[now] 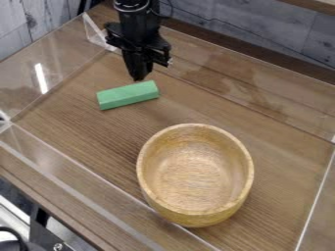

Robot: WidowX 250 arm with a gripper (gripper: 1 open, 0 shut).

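My black gripper [135,65] points down over the table at the upper middle, its narrow tip just behind and above a green block [127,94], with a small gap between them in the view. The gripper looks shut, and nothing shows held in it. The green block lies flat and slightly angled on the wooden table [78,147].
A large round light-wood bowl [195,173] sits at the lower middle right. The table is clear at the right and left. A raised edge runs along the back right, and cables lie at the lower left corner.
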